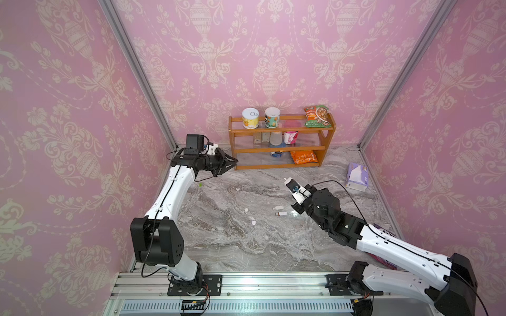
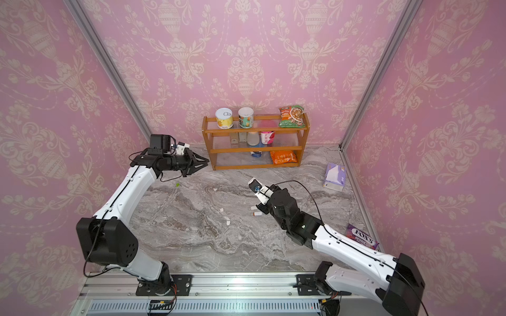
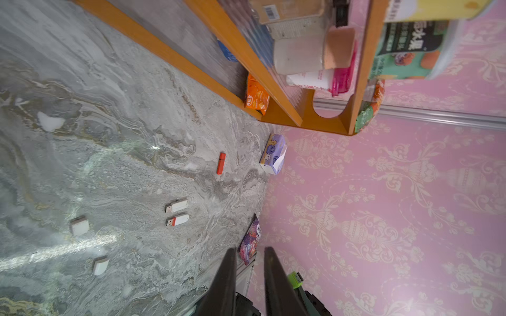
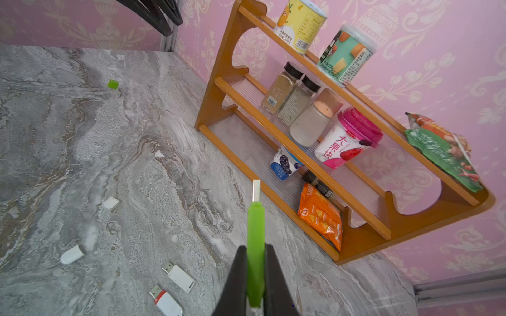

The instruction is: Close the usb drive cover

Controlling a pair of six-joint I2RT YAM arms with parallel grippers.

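My right gripper is shut on a green usb drive, its bare metal plug pointing away from the fingers. A small green cover lies alone on the table at the back left; the top left view shows the same cover just in front of the left arm. My left gripper hangs above the table by the shelf's left end, part-way open with nothing between its fingers. In the left wrist view the held green drive shows at the bottom, right beside the left fingers.
A wooden shelf with cans, jars and bags stands at the back. White and red-white usb drives lie mid-table, with white caps left of them. A red drive lies further right. Free table surrounds the green cover.
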